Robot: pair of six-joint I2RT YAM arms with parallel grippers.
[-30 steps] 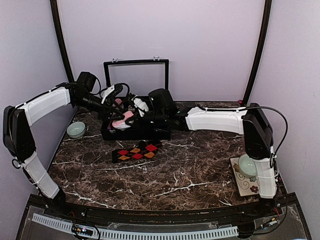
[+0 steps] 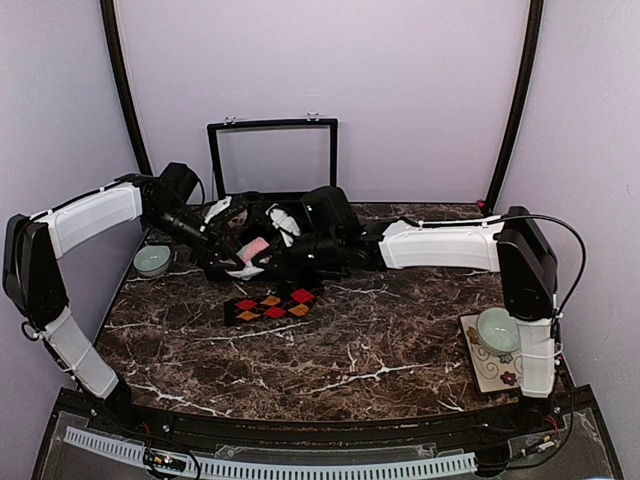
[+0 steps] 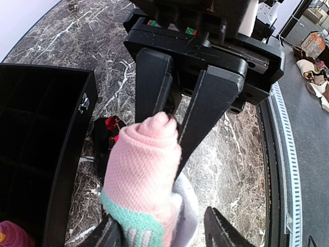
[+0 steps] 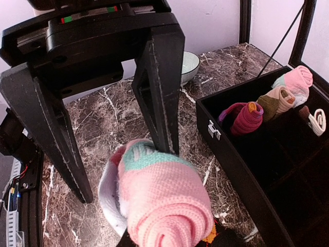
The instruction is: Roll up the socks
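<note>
A pink sock with a mint band (image 2: pixel 256 246), rolled up with a loose white flap, is held in the air in front of the black box. My right gripper is shut on the roll, its fingertips partly hidden behind the fabric in the left wrist view. Around the sock's banded end stands my left gripper, part open. One of its fingers (image 4: pixel 160 103) meets the mint band; the other finger (image 4: pixel 64 149) is clear of the fabric. A dark argyle sock (image 2: pixel 272 304) lies flat on the table below.
The open compartment box (image 4: pixel 247 190) holds several rolled socks, among them a magenta one (image 4: pixel 248 119) and a pink-and-white one (image 4: pixel 297 82). Bowls stand at left (image 2: pixel 152 260) and on a tray at right (image 2: pixel 498 331). Much of the front table is bare.
Both grippers and the pink sock have come lower and toward the table's front, out from over the box. The left fingers have spread apart, and the white flap hangs lower.
</note>
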